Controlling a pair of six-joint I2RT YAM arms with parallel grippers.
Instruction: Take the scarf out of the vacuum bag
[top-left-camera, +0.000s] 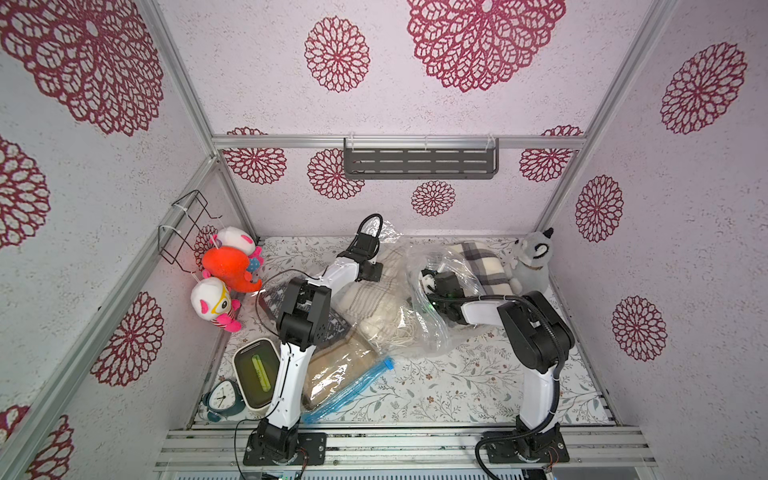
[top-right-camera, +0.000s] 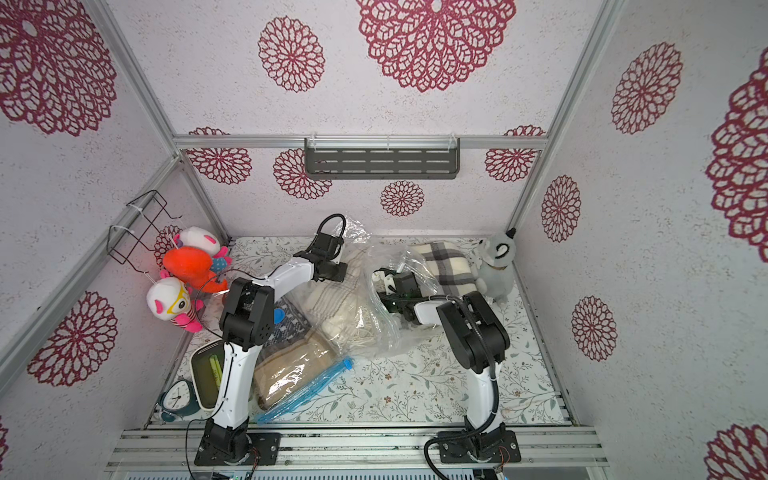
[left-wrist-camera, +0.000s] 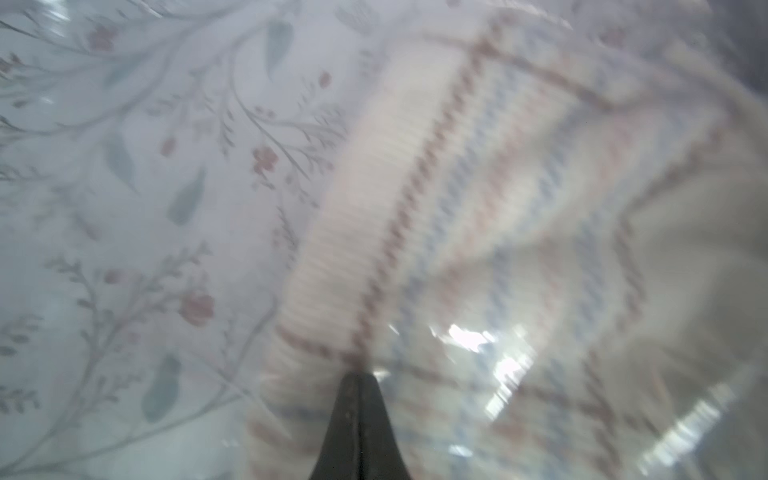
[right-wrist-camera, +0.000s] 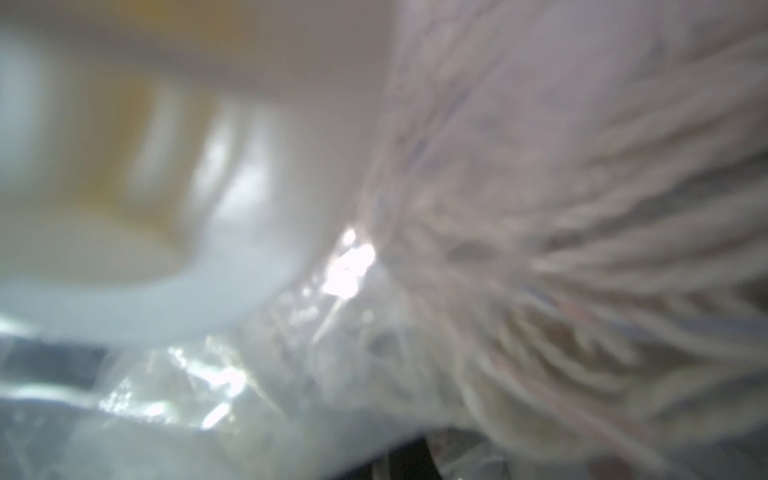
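Note:
A clear vacuum bag (top-left-camera: 428, 336) lies in the middle of the table around a cream striped scarf (top-left-camera: 372, 296), seen close up as striped cloth (left-wrist-camera: 448, 200) in the left wrist view and as fringe in the right. My left gripper is shut, fingertips over the scarf's striped edge under shiny plastic. My right gripper (top-left-camera: 432, 284) is down among the bag's plastic at the right; a white plastic part, perhaps the bag's valve (right-wrist-camera: 160, 240), fills much of its wrist view, and its fingertips are mostly hidden, so whether it is open or shut is unclear.
Plush toys (top-left-camera: 228, 268) sit at the left, a grey plush (top-left-camera: 529, 264) and plaid cloth (top-left-camera: 488, 268) at the back right. A tray (top-left-camera: 248, 376), clock (top-left-camera: 224, 396) and bagged brown item (top-left-camera: 336, 368) lie front left. The front right table is clear.

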